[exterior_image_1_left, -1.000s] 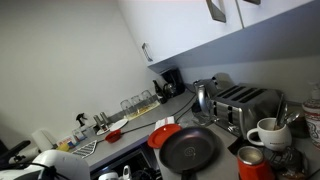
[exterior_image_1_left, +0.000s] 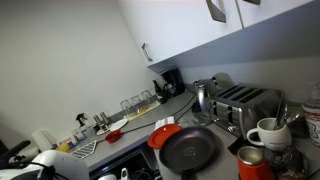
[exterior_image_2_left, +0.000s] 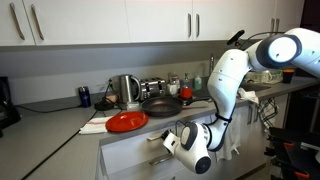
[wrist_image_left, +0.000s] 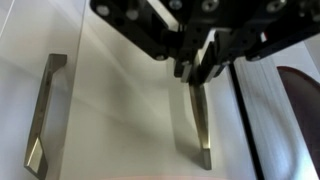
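Observation:
In the wrist view, my gripper is at the near end of a long metal handle (wrist_image_left: 203, 130) on a pale cabinet front. The handle runs in between the dark fingers, but whether they press on it is hard to make out. A second metal handle (wrist_image_left: 42, 115) lies off to the left on the neighbouring front. From the side, the gripper (exterior_image_2_left: 170, 143) is low against the white drawer fronts, below the counter edge. Only part of the white arm (exterior_image_1_left: 55, 160) shows in exterior view 1, at the bottom left.
On the counter above are a black pan (exterior_image_1_left: 188, 150), a red plate (exterior_image_2_left: 126, 122), a toaster (exterior_image_1_left: 240, 105), a kettle (exterior_image_2_left: 130, 88), a white mug (exterior_image_1_left: 271, 133) and a red can (exterior_image_1_left: 252, 163). The pan's handle reaches toward the counter's front edge.
The arm stays almost in place, with at most a slight shift of the gripper at the bottom edge of exterior view 1. The counter items have not moved.

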